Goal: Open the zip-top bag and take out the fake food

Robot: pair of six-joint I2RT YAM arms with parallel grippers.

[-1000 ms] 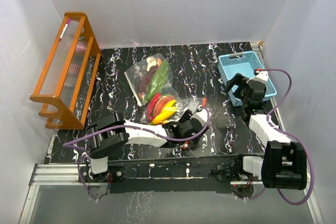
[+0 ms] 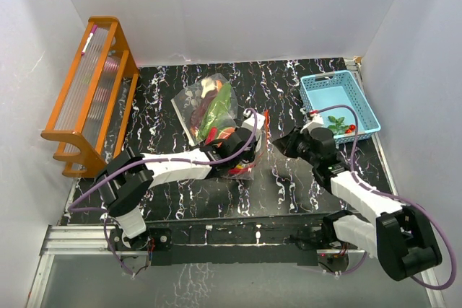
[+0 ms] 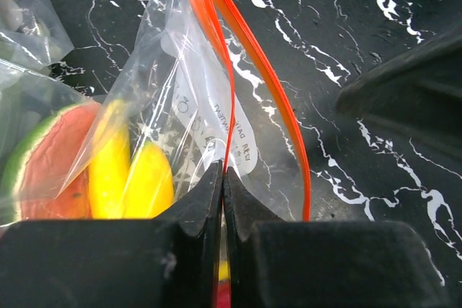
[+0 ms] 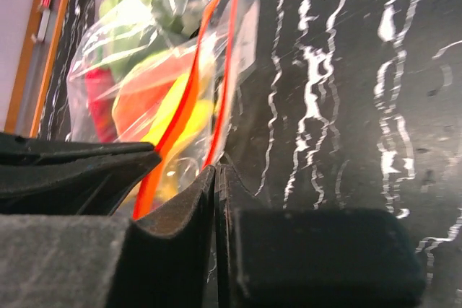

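The clear zip bag (image 3: 130, 142) holds watermelon (image 3: 50, 164), yellow pieces (image 3: 148, 182) and red food. Its red zip strip (image 3: 285, 120) stands raised. My left gripper (image 2: 249, 151) is shut at the bag's opening, a thin red edge (image 3: 231, 106) running into its fingertips (image 3: 213, 200). My right gripper (image 2: 285, 148) is shut just right of the bag; in the right wrist view its tips meet beside the strip, with nothing clearly visible between them. A second bag (image 2: 206, 106) with green and purple food lies behind.
A blue basket (image 2: 350, 88) holding some greens and small red items stands at back right. A wooden rack (image 2: 79, 135) is at the left. The black marble table (image 2: 159, 200) has bare room between bag and basket.
My left gripper moved back and left, lifting the bag's edge upright. My right gripper came from the basket leftward to the bag and closed.
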